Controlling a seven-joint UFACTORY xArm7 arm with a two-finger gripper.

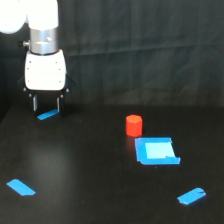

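My gripper (47, 104) hangs at the upper left, pointing down, its two dark fingers apart. A small blue piece (48, 115) lies on the dark table just below the fingers, with a gap between. To the right of centre is a red block (134, 126) with a six-sided outline. Just in front of it and to its right, a light blue square (159, 150) has blue strips (154, 162) along three of its edges. Another blue piece (20, 187) lies at the front left, and a further blue piece (191, 196) at the front right.
A dark curtain (150, 50) closes off the back. The dark table (100, 180) is bare through the middle and front, between the scattered blue pieces.
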